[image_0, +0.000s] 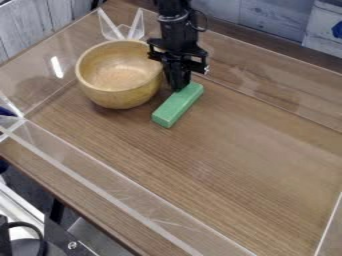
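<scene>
My dark gripper (175, 78) hangs at the top middle of the camera view, its tips low at the upper end of a green block (177, 106) lying on the wooden table. Its fingers look close together and shut; whether they touch the block is unclear. A tan bowl (112, 92) stands directly left of the gripper.
The wooden table (241, 170) is clear to the right and in front. A clear plastic piece (122, 26) is behind the bowl at the back left. Dark cables (27, 236) show at the lower left corner, and a wall edge runs along the back right.
</scene>
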